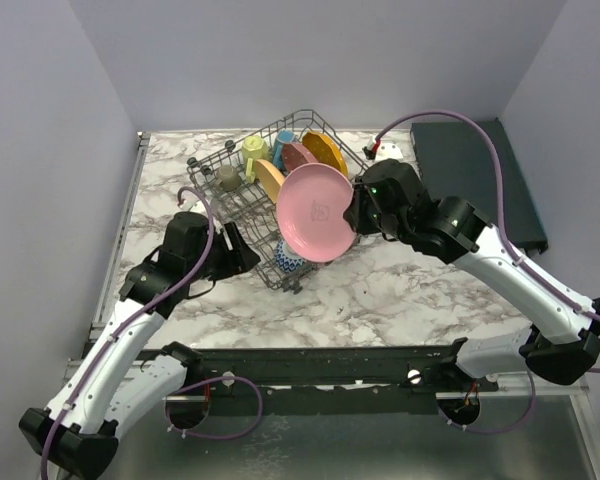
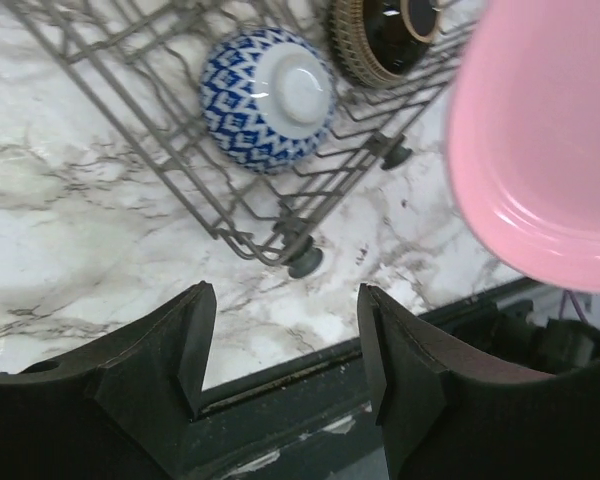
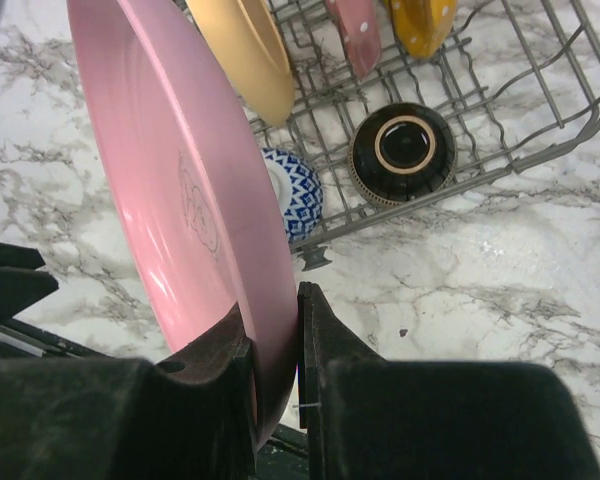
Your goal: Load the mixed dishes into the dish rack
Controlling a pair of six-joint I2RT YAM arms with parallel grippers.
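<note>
A pink plate (image 1: 318, 212) hangs in the air over the front right of the wire dish rack (image 1: 242, 203). My right gripper is shut on the plate's rim, which shows between its fingers. Left of the plate stands my left gripper, open and empty, clear of the plate. In the rack are a cream plate (image 1: 269, 180), a reddish plate (image 1: 297, 156), a yellow-orange plate (image 1: 325, 151), a yellow-green cup (image 1: 254, 150), a blue cup (image 1: 283, 142) and a grey-brown cup (image 1: 228, 178). A blue-patterned bowl (image 2: 267, 99) and a dark bowl (image 3: 402, 153) rest upside down there.
A dark flat panel (image 1: 480, 185) lies at the back right. The marble counter (image 1: 420, 305) is bare in front of the rack, and a dark beam (image 1: 310, 362) runs along its near edge.
</note>
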